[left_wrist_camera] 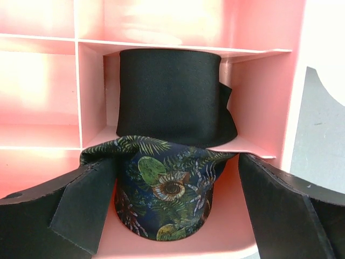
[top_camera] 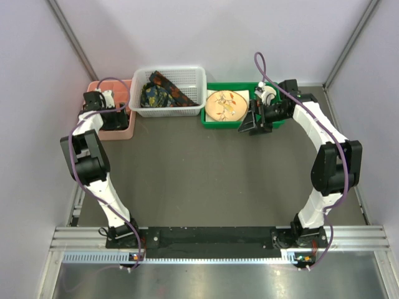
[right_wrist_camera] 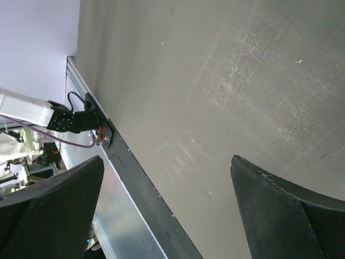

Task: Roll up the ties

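In the left wrist view, a dark blue floral tie (left_wrist_camera: 172,189) sits bunched into a roll in a front compartment of the pink organizer (left_wrist_camera: 267,108), one edge draped toward the divider. A black rolled tie (left_wrist_camera: 168,91) fills the compartment behind it. My left gripper is open, its fingers on either side of the floral roll. More patterned ties, one dark red (top_camera: 173,87) and one dark floral (top_camera: 156,96), lie unrolled in the white basket. Over the green tray's front right, my right gripper (top_camera: 257,118) stands open with nothing between its fingers.
The white basket (top_camera: 168,112) stands right of the organizer. Farther right, the green tray (top_camera: 218,124) holds a round patterned disc (top_camera: 225,106). The grey table (top_camera: 187,174) is clear in the middle and front. A side wall is close beside the left arm.
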